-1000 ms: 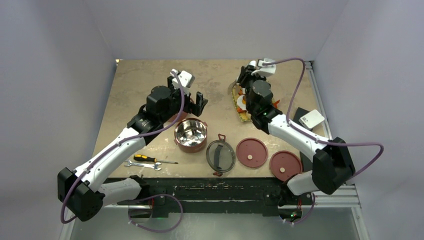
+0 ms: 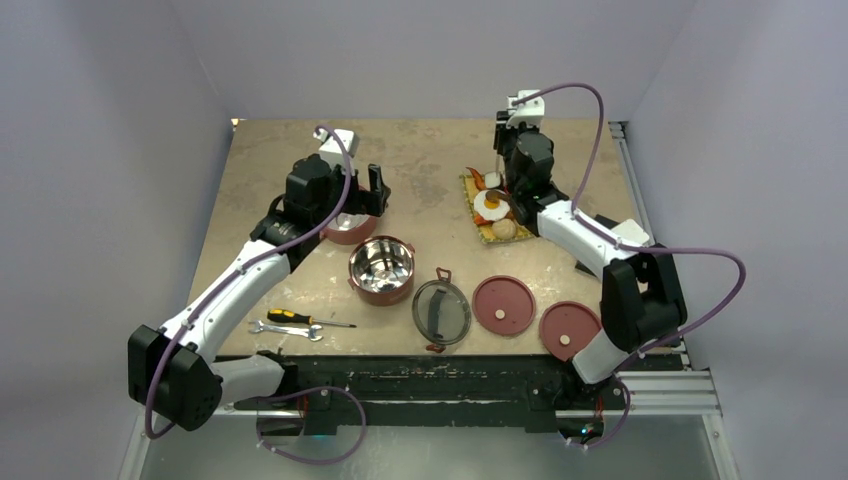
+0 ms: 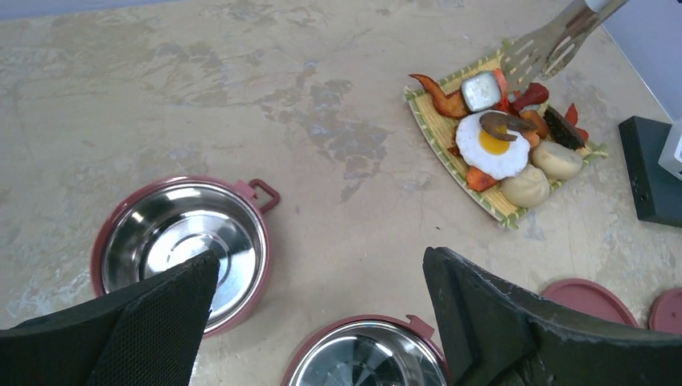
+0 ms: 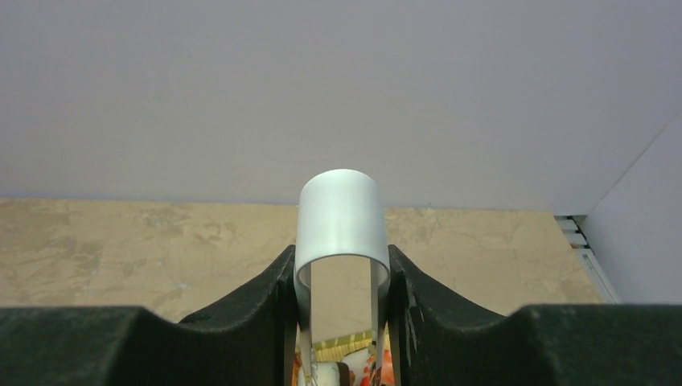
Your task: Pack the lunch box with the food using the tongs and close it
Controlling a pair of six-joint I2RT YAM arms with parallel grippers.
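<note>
A woven mat (image 2: 472, 215) holds food: a fried egg (image 3: 485, 145), dumplings, bacon and other pieces. My right gripper is shut on white-handled metal tongs, whose slotted ends (image 3: 535, 56) hang over the mat's back in the left wrist view. My left gripper stands open above the two steel pots with pink outsides, the rear one (image 3: 185, 225) and the front one (image 2: 381, 270), with nothing between its fingers.
A glass lid (image 2: 441, 312) and two pink lids (image 2: 505, 305) lie along the front. A screwdriver (image 2: 300, 318) and a wrench lie front left. A black block (image 3: 643, 169) sits right of the mat. The back middle is clear.
The right arm has moved toward the back and turned upright with the tongs, now over the mat. The left gripper has moved a little left, over the rear pot.
</note>
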